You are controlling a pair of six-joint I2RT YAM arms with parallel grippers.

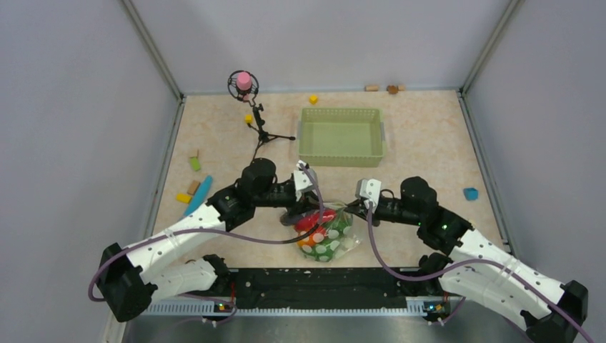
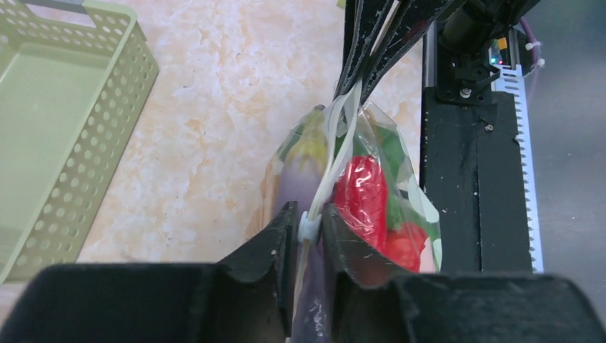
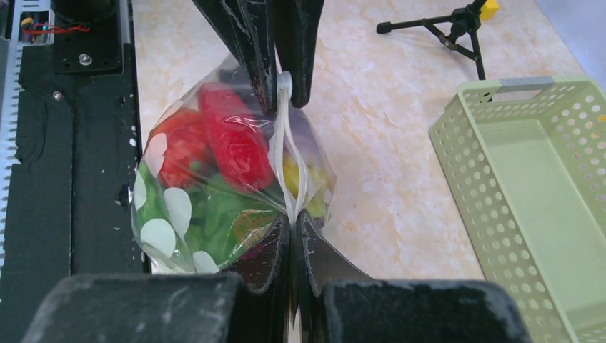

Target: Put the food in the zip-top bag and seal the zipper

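Note:
The clear zip top bag [image 1: 323,243] with white-dotted print lies at the front middle, holding red and green food [image 2: 361,196], a purple eggplant [image 2: 293,179] and other items. My left gripper is around the white zipper strip at its pale slider [image 2: 307,221]; whether it grips firmly is unclear. My right gripper is shut on the zipper strip at the other end of the bag's top. The fingers of both grippers point toward each other along the strip.
A green perforated basket [image 1: 341,132] stands behind the bag. A black tripod [image 1: 263,132] with a pink object is at back left. Small blocks and a blue object [image 1: 200,193] lie at left. The black rail edge runs along the front.

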